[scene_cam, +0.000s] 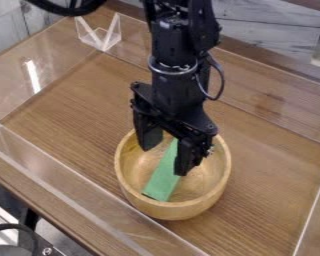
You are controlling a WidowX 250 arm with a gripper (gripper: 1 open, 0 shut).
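Observation:
A light wooden bowl [133,185] rests on the wooden table in front of the arm, with a flat green object [163,181] lying inside it. The black gripper [171,147] is open, its fingers spread low over the back part of the bowl, straddling the upper end of the green object. Whether it touches the green object cannot be told.
The wooden table [256,215] is clear to the right and left of the bowl. A clear plastic piece [99,32] stands at the back left. Cables and edges lie at the lower left.

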